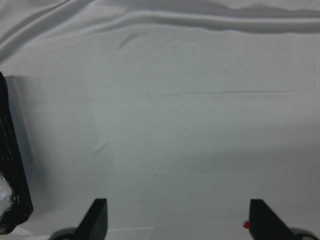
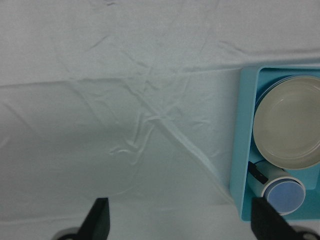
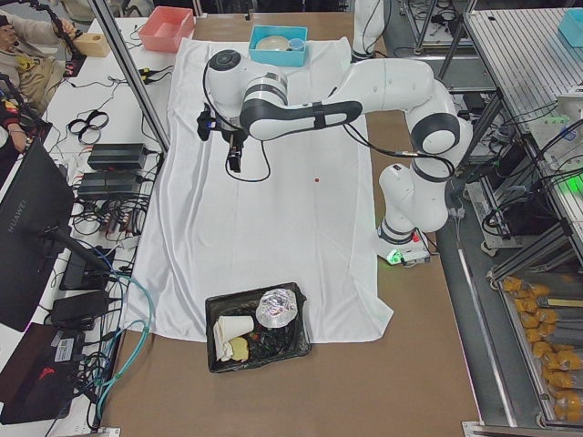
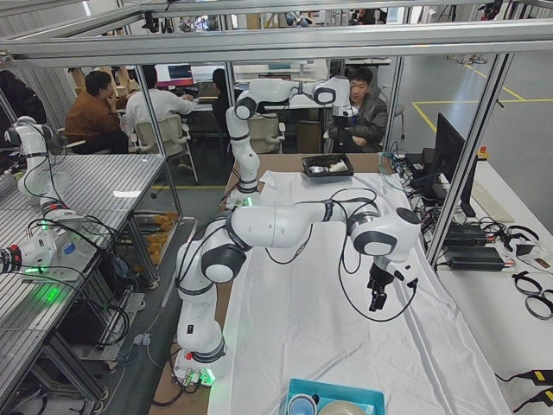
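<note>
My left gripper [image 3: 235,157] hangs over the white cloth [image 3: 255,237], beyond the black tray [image 3: 257,330], which holds a foil-covered round item [image 3: 276,308], white rolled items and something yellow. The tray's edge and a small red object [image 1: 246,224] show in the left wrist view. My right gripper [image 4: 378,292] is over the cloth near the blue bin [image 2: 239,145], which holds pale plates [image 2: 287,120] and cups [image 2: 283,196]. Both grippers are open, with nothing between their fingers.
The middle of the cloth is largely clear. A monitor [image 3: 32,237], black boxes and cables line one side. A pink bin [image 3: 167,29] sits on the side table. Metal frame posts and a slatted metal table [image 4: 95,207] flank the workspace.
</note>
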